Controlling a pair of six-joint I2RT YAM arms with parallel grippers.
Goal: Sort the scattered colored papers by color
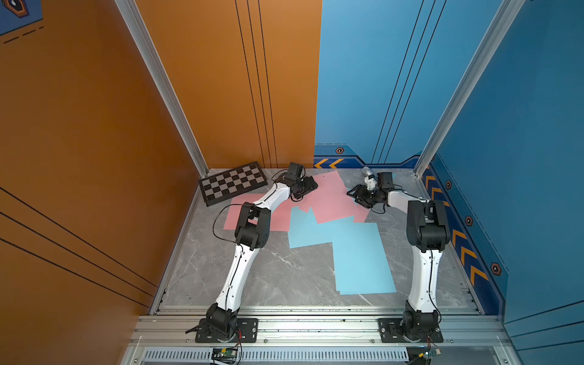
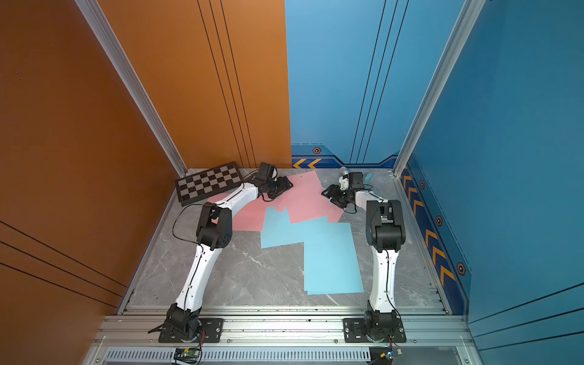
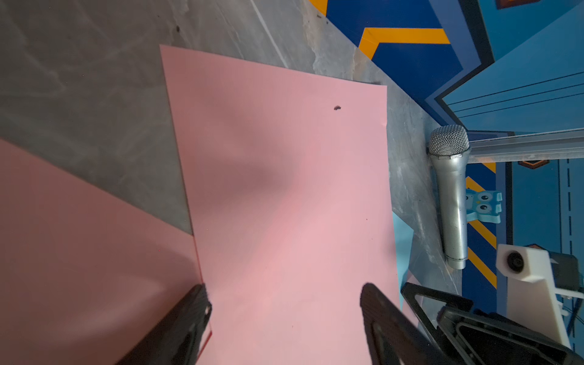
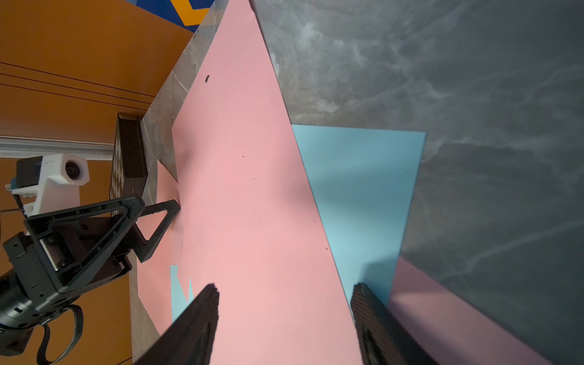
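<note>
A large pink sheet (image 1: 331, 197) lies at the middle back, overlapping other papers; a blue corner (image 4: 365, 188) shows beneath its right edge. More pink paper (image 1: 279, 219) lies to the left under my left arm. Blue paper (image 1: 310, 231) pokes out in front of the pink, and blue sheets (image 1: 363, 258) lie at the front right. Over the left edge of the large pink sheet, my left gripper is open with its fingers apart. My right gripper is open at the same sheet's right edge. Neither shows paper gripped.
A checkered board (image 1: 233, 183) stands at the back left. Behind the right gripper lie a silver microphone (image 3: 451, 194) and a small blue owl-shaped item (image 3: 483, 205). The table's front left (image 1: 206, 267) is bare.
</note>
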